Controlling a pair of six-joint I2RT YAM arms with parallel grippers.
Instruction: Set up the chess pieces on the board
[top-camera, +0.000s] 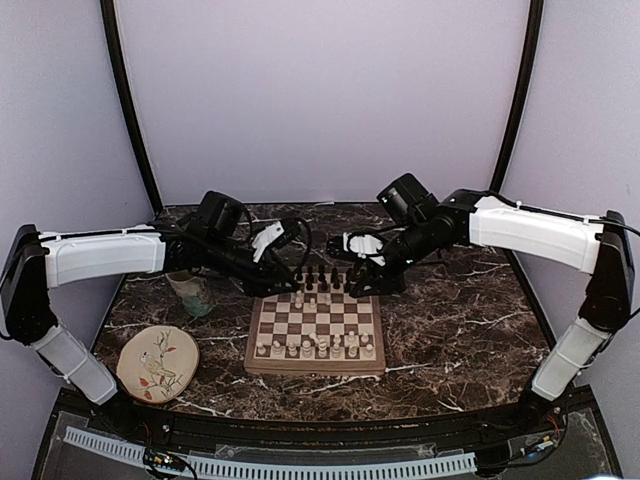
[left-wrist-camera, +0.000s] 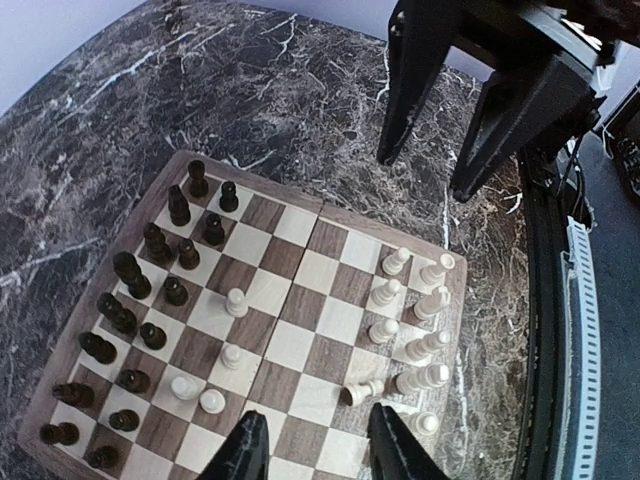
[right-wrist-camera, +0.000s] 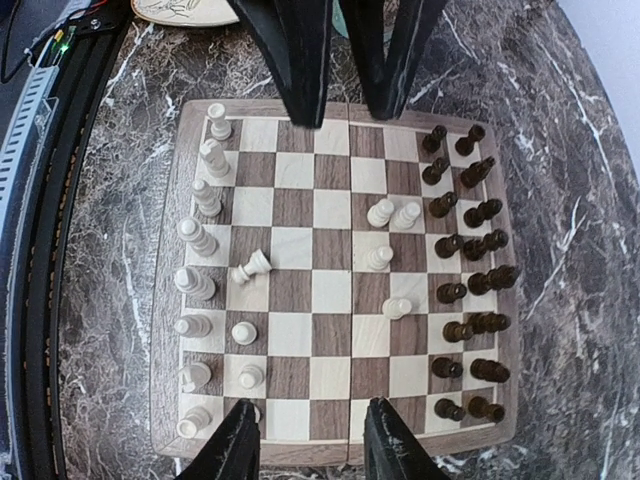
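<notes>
One white pawn (left-wrist-camera: 363, 391) lies tipped on its side on the chessboard (top-camera: 315, 369), in front of the standing white back row. The right wrist view shows this fallen pawn (right-wrist-camera: 252, 267) too. My left gripper is open with nothing between its fingers, over the board's far left part in the top view. My right gripper stands open and empty over the far right part. Several white pawns stand mid-board, among them one pawn (right-wrist-camera: 397, 307) near the dark rows. Other white pawns stand before the white back row.
Dark pieces (right-wrist-camera: 489, 322) stand in two rows along the far side. A round plate (top-camera: 158, 365) with a bird picture sits left of the board, and a cup (top-camera: 192, 295) is behind it. Marble table (top-camera: 450, 340) is clear at the right.
</notes>
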